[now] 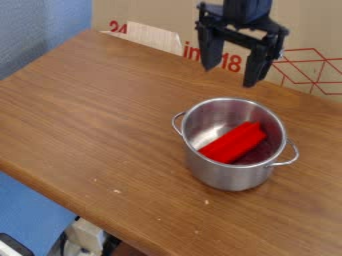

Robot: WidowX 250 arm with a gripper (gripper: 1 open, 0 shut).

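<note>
My black gripper (233, 58) hangs open at the top, behind and above a steel pot (225, 174) on the wooden table, with nothing between its fingers. A red oblong object (234, 142) lies tilted inside the pot, which has a wire handle on either side.
The table (94, 120) is clear to the left of the pot. A cardboard board (307, 50) with red printing stands along the back. The table's left edge drops to a blue surface at the lower left.
</note>
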